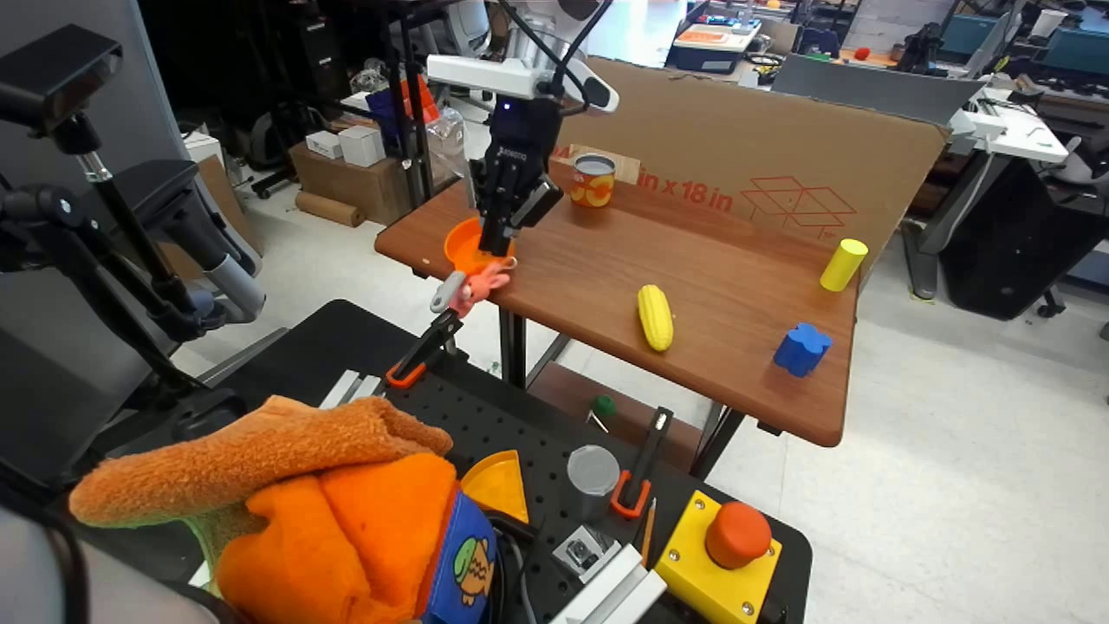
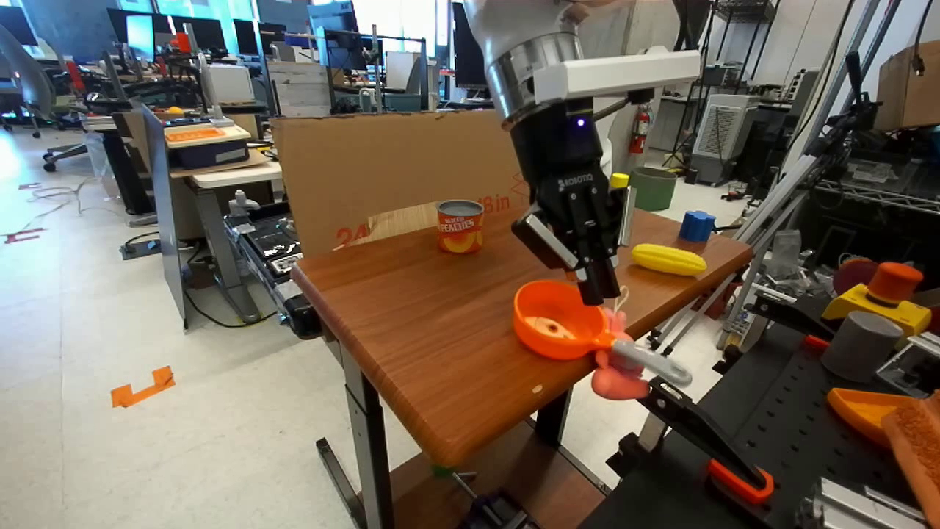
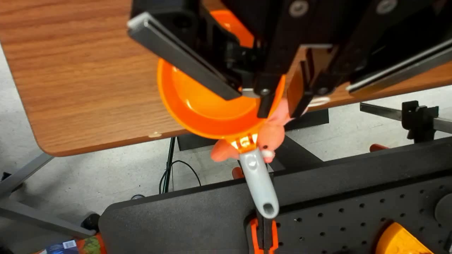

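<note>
An orange toy pan [image 2: 526,328] with a grey handle [image 2: 652,361] lies at the table's near edge, its handle jutting past the edge. A pink bunny toy [image 2: 619,385] is tilted against the handle, partly beyond the table edge; in the wrist view its head [image 3: 271,137] is beside the handle's base. My gripper points down over the pan's rim, its fingers apart. Pink parts of the bunny show between and below the fingertips, but contact is unclear. In exterior view 1 the gripper [image 1: 495,245] hides part of the pan [image 1: 463,241].
A peach can [image 1: 593,180] stands at the back by a cardboard wall [image 1: 749,135]. Yellow corn [image 1: 655,317], a blue block [image 1: 802,349] and a yellow cylinder [image 1: 843,264] are on the right side. A black cart [image 1: 416,343] stands close in front of the table.
</note>
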